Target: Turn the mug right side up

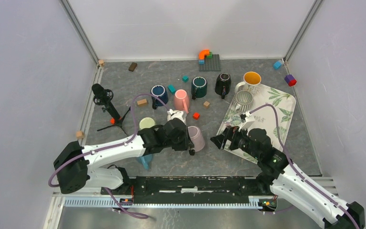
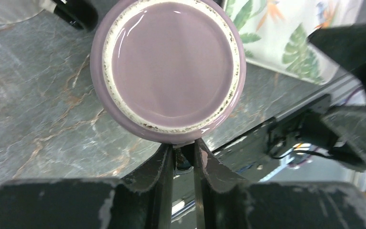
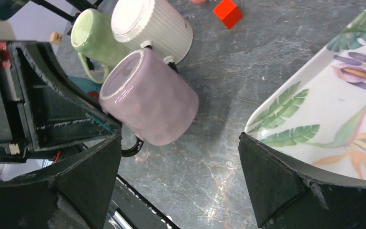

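Note:
A lilac mug [image 1: 196, 138] [image 2: 171, 62] stands upside down, its base facing up in the left wrist view. My left gripper [image 1: 188, 143] is right at its near side, fingertips close together at the mug's lower edge in that view; whether they grip it is unclear. In the right wrist view a black piece hangs below the mug beside those fingers. My right gripper [image 1: 221, 139] stands open just right of the mug, at the tray's left edge, nothing between its fingers.
A patterned tray [image 1: 281, 114] fills the right side. Behind the lilac mug are a white cup [image 3: 152, 26], a green mug [image 3: 95, 38], a pink mug [image 1: 181, 99] and other mugs. A red cube [image 1: 196, 115] lies nearby. The near middle of the table is clear.

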